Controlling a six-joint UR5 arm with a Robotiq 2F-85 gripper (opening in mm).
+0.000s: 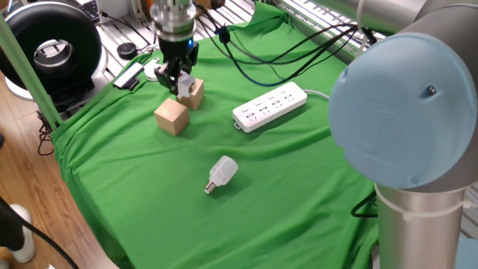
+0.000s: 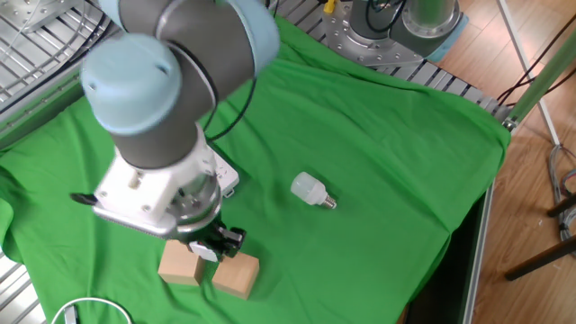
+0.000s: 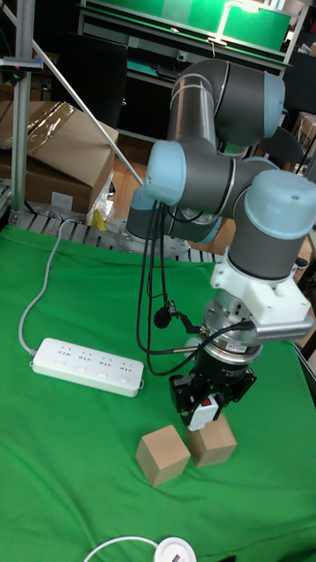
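Observation:
My gripper points down over two wooden blocks, shut on a small white piece. That white piece shows a red spot near its top in exterior view 3. One wooden block stands nearer the table's middle, and the other wooden block stands close beside it, partly behind the white piece. From these views I cannot tell whether the white piece touches a block. A white light bulb with a metal screw base lies on its side on the green cloth, well apart from the gripper.
A white power strip lies on the green cloth, its cord running off the back. Black cables hang from the arm. A round white object with a cable is near the edge. Cloth around the bulb is clear.

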